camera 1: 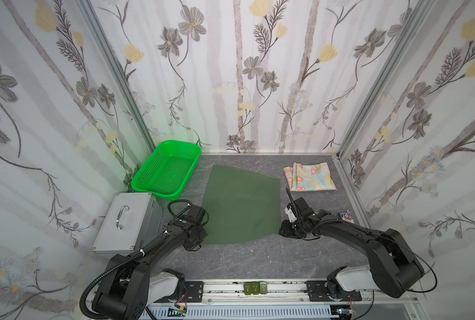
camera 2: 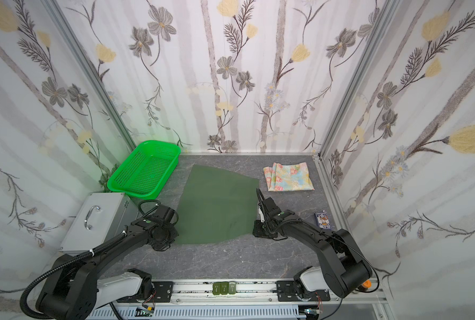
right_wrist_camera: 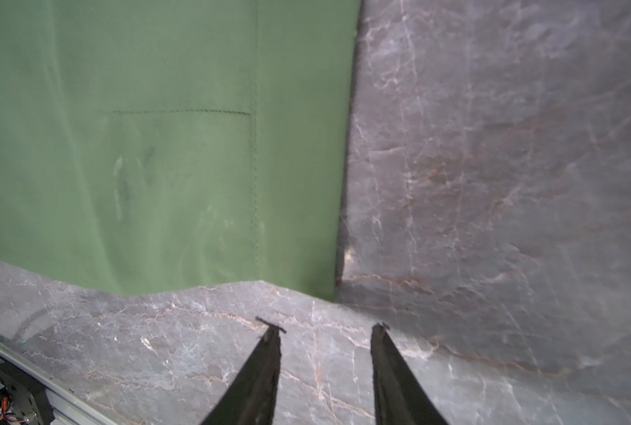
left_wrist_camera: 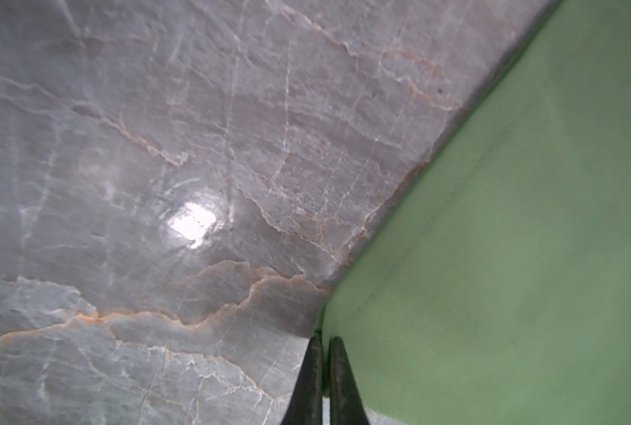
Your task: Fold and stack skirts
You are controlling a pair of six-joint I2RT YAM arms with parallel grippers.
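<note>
A dark green skirt (camera 1: 241,205) lies spread flat on the table between the two arms. In the left wrist view, the fingers of my left gripper are closed together on the near left corner of the green skirt (left_wrist_camera: 499,255), pinching a small fold. My right gripper stands open with nothing between its fingers. The near right corner of the green skirt (right_wrist_camera: 297,262) shows just beyond those fingertips in the right wrist view. Back right lies a folded floral skirt (camera 1: 313,177), apart from the green one.
A green basket (camera 1: 188,169) stands at the back left, with a grey metal box (camera 1: 109,234) in front of it. A small card pack (camera 2: 322,220) lies near the right wall. Bare grey table (camera 1: 248,262) stretches along the front.
</note>
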